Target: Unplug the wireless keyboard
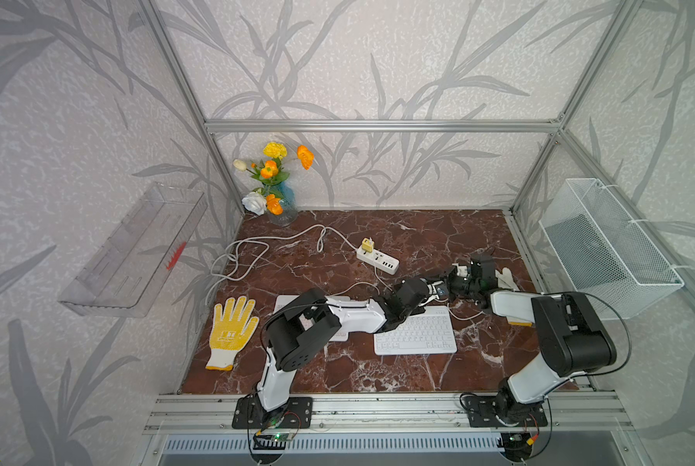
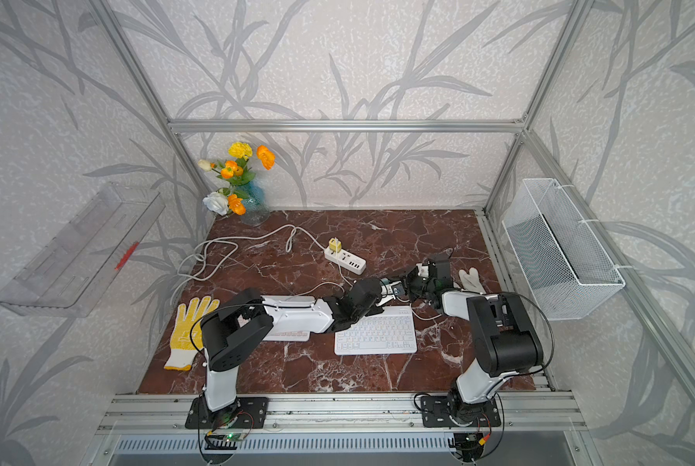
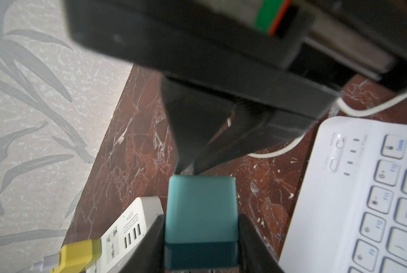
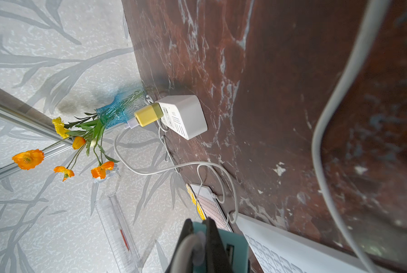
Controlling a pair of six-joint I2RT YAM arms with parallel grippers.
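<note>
A teal block-like device (image 3: pixel 201 204) is held by my left gripper, shut on it above the table behind the white wireless keyboard (image 1: pixel 414 332). My right gripper has its fingertips against that device from the right, closed around or beside a small part where a white cable leads in; whether anything is between them is hard to tell. The keyboard lies flat, with white cable running beside it. A white power strip (image 1: pixel 377 259) with a yellow plug (image 4: pixel 145 116) stands behind.
A second keyboard (image 2: pixel 289 335) lies under the left arm. A yellow glove (image 1: pixel 230 334) is at the left, a flower vase (image 1: pixel 283 213) at the back left. A clear tray (image 1: pixel 129 256) and a wire basket (image 1: pixel 603 248) hang at the sides. The back right of the table is clear.
</note>
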